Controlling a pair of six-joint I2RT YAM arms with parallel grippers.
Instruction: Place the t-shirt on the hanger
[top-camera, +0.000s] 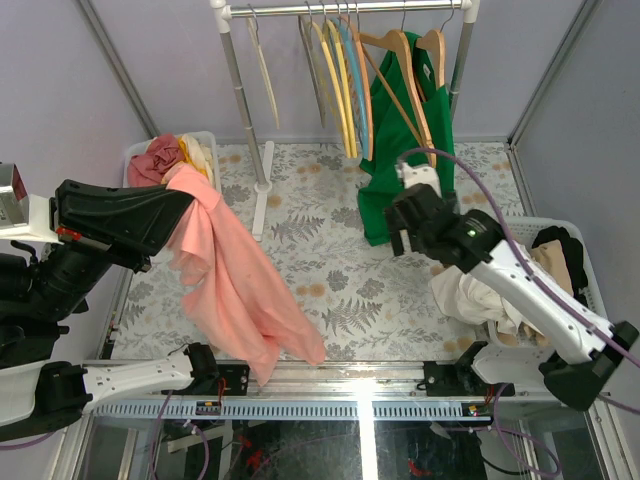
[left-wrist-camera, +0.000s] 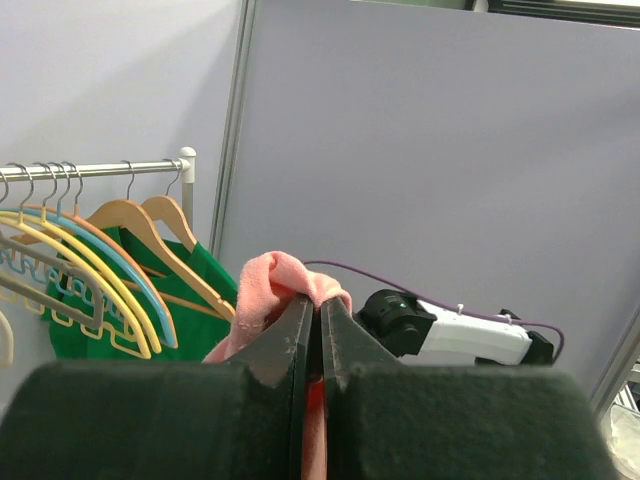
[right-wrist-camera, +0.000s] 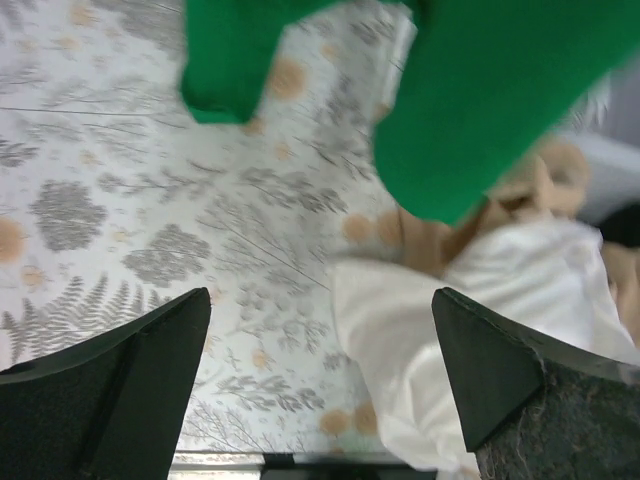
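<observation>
The pink t-shirt (top-camera: 235, 275) hangs down from my left gripper (top-camera: 185, 195), which is shut on a bunched bit of it. In the left wrist view the pink cloth (left-wrist-camera: 275, 290) bulges above the closed fingers (left-wrist-camera: 270, 350). My right gripper (top-camera: 400, 225) is lower, right of the middle, in front of a green shirt (top-camera: 385, 190). In the right wrist view its fingers (right-wrist-camera: 150, 390) stand wide apart with the patterned floor, the green shirt, and white and beige cloth beyond. Several hangers, among them a yellow one (top-camera: 335, 85) and a wooden one (top-camera: 408, 85), hang on the rail.
The rail (top-camera: 290, 10) spans the back. At right, a white basket (top-camera: 590, 270) holds dark and beige cloth, with a white cloth (top-camera: 465, 300) spilling out. Another basket (top-camera: 130, 155) with clothes stands at the left back. The patterned floor (top-camera: 345, 270) is open in the middle.
</observation>
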